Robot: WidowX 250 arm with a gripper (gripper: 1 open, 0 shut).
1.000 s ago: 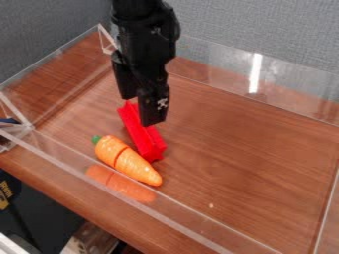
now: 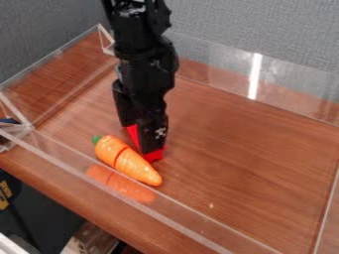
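A red block (image 2: 154, 154) lies on the wooden surface, mostly hidden behind my black gripper (image 2: 143, 132), which is lowered over it. Whether the fingers are closed on the block cannot be told. An orange toy carrot (image 2: 134, 167) with a green tip lies just in front and to the left of the block.
Clear plastic walls (image 2: 253, 74) border the wooden surface (image 2: 252, 169), whose right and middle parts are clear. A dark area with some objects is outside at the lower left.
The gripper has come down over the red block, now hiding most of it. The carrot has not moved.
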